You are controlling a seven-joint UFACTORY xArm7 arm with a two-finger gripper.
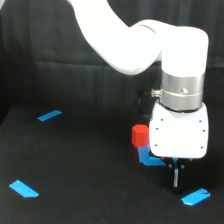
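My gripper (176, 183) points down at the right of the camera view. Its fingers show nearly edge-on as one thin dark shape, so the gap between them cannot be judged. Just left of the gripper is a red block (139, 135). Below it a blue object (147, 157) shows, partly hidden behind the gripper. Whether the red block rests on the blue object or stands behind it is unclear. Nothing can be made out held at the fingertips.
Blue strips lie on the dark surface: one at the back left (49, 115), one at the front left (23, 189) and one at the front right (195, 197). The left and middle of the surface are otherwise clear. A dark curtain (60, 70) hangs behind.
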